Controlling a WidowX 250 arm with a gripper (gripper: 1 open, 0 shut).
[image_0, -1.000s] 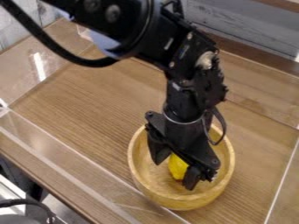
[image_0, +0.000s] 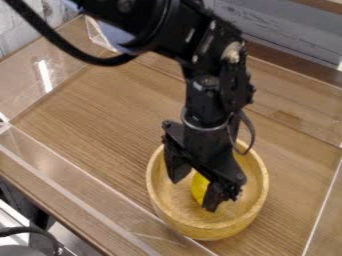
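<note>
My black gripper (image_0: 201, 170) reaches down into a round yellowish bowl (image_0: 185, 220) at the lower middle of the view. Its fingers surround a yellow object (image_0: 202, 190) lying in the bowl and partly hidden by them. I cannot tell whether the fingers grip it.
The wooden table (image_0: 94, 110) is clear to the left and right of the bowl. A light wall runs along the back, and transparent strips line the table's left and right edges.
The gripper has shifted very slightly within the bowl; otherwise little differs.
</note>
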